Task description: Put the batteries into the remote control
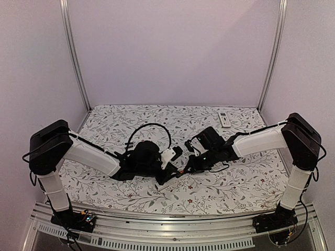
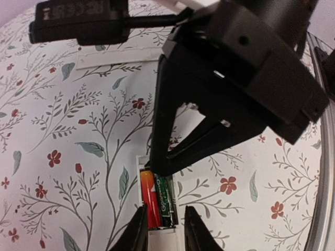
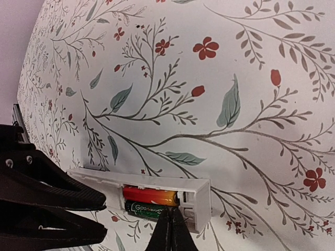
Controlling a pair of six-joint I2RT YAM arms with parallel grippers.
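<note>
A white remote control [image 2: 166,239] lies on the table with its battery bay open upward. Side by side in the bay are a red-orange battery [image 3: 151,196] and a green battery [image 3: 146,209]. My right gripper is shut, its tips over the green battery's end by the bay wall; nothing shows between them. At the remote's other end, my left gripper stands part open, its fingers above the body, with a gap showing between them. The right gripper hides the bay's far end in the left wrist view.
Another white device with a small display [image 1: 224,120] rests at the back right of the table. Both arms meet at the middle, and a black cable [image 1: 152,125] loops above the left one. Patterned table surface is free in front and behind.
</note>
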